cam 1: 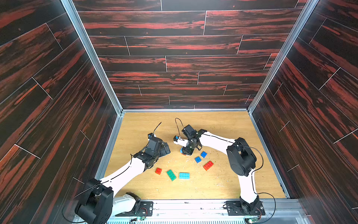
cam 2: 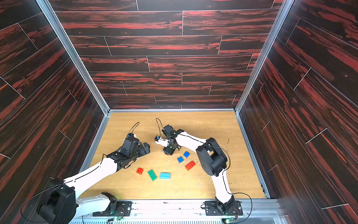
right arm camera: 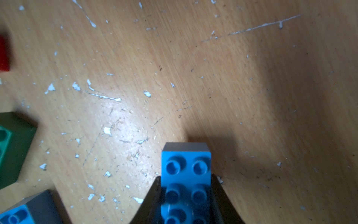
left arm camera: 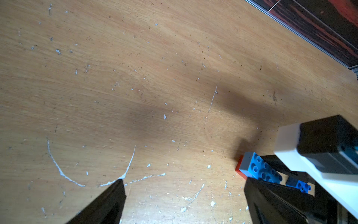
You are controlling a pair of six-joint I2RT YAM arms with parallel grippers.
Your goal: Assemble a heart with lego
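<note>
My right gripper is shut on a light-blue 2x4 brick [right arm camera: 185, 156]. A red piece [left arm camera: 240, 168] shows just under that brick in the left wrist view. To its left, my left gripper stands open over bare table. Below the arms in the top left view lie a small red brick [cam 1: 158, 171], a green brick [cam 1: 171, 175], another light-blue brick [cam 1: 184, 175], a red 2x4 brick [cam 1: 208, 165] and two small blue bricks [cam 1: 197, 159] [cam 2: 186, 154].
The wooden table [cam 1: 223, 121] has clear room at the back and front right. Dark walls enclose it on the back and sides.
</note>
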